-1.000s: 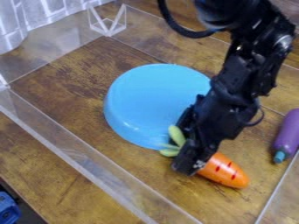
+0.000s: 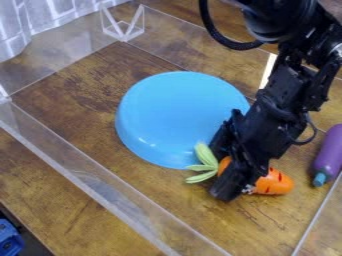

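The black gripper is low over a toy carrot at the lower right of the wooden floor, its fingers around the carrot near the leafy green top. Whether the fingers are closed on it is hidden by the gripper's body. A light blue bowl lies upside down or right side up, unclear, just left of the gripper.
A purple toy lies at the right edge. Clear walls border the floor on the left and front. A blue object sits outside at the lower left. The floor's left part is clear.
The gripper has shifted slightly over the carrot, covering more of it. The carrot's orange end has turned to point more to the right and a little higher in view.
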